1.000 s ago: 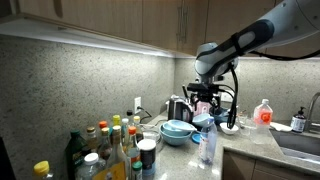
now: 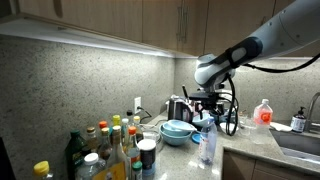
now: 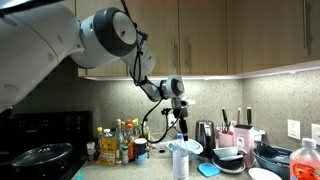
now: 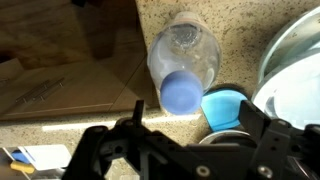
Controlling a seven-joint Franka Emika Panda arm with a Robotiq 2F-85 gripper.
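A clear bottle with a blue cap (image 4: 182, 93) stands upright on the counter near its front edge, seen from above in the wrist view. The same bottle (image 2: 207, 148) shows in exterior view 1, and there my gripper (image 2: 204, 108) hangs above it. Open fingers spread to either side of the cap in the wrist view, with a dark finger (image 4: 126, 138) on the left and another on the right. The gripper (image 3: 180, 107) also points down above the counter in exterior view 2. I see nothing held.
Light blue bowls (image 2: 178, 132) sit close beside the bottle. Several bottles and jars (image 2: 115, 158) crowd the counter along the wall. A blue item (image 4: 224, 108) lies right of the cap in the wrist view. The sink (image 2: 297, 147) is off to the right.
The upper arm has shifted and its links stand lower in exterior view 1. The gripper remains above the bottle, and the bottle has not moved.
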